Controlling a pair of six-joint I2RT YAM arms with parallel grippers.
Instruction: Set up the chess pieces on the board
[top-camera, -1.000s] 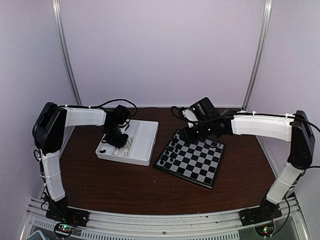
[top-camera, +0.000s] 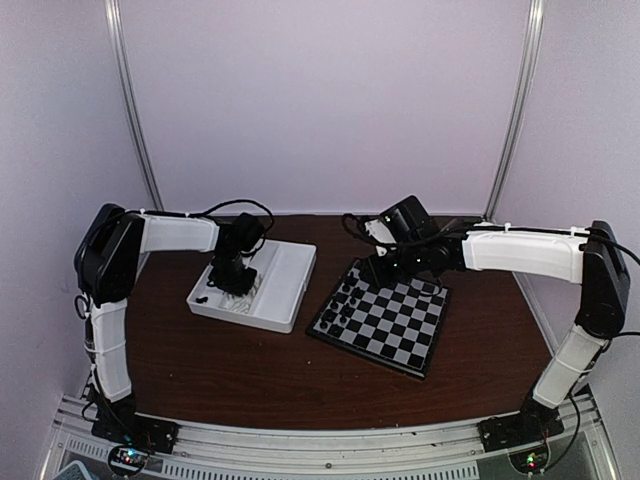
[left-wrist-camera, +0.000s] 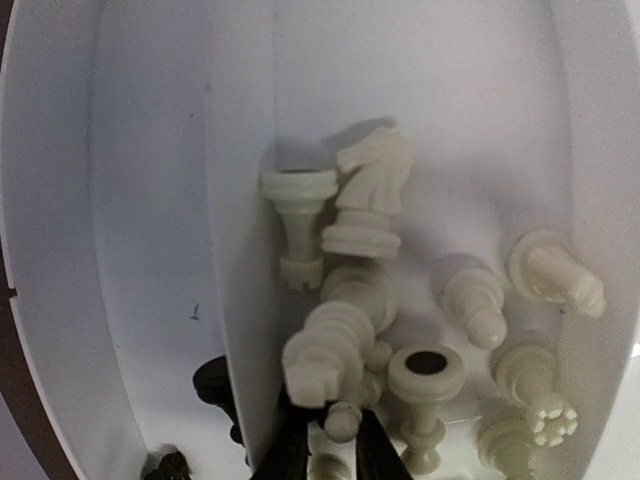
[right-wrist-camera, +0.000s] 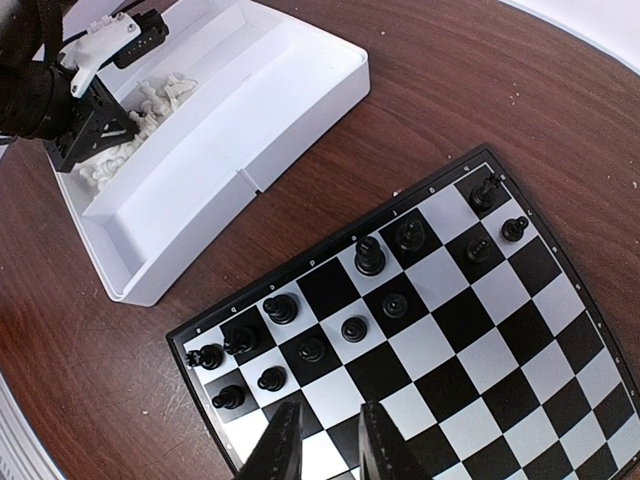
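The chessboard (top-camera: 385, 330) holds black pieces along one side, such as a pawn (right-wrist-camera: 228, 396) and a taller piece (right-wrist-camera: 370, 255). My left gripper is down in the white box (top-camera: 300, 262) among white pieces, including a knight (left-wrist-camera: 368, 190) and a rook (left-wrist-camera: 300, 215); a small round piece top (left-wrist-camera: 342, 420) shows at its fingertips, and whether it grips that is unclear. My right gripper hangs over the board with its fingers apart and nothing between them.
A few black pieces (left-wrist-camera: 215, 385) lie in the box's other compartment. The wooden table (top-camera: 230, 380) is clear in front of box and board. Walls enclose the back and sides.
The white box has shifted slightly toward the front left, and my left arm has moved a little with it. The right arm looks unchanged.
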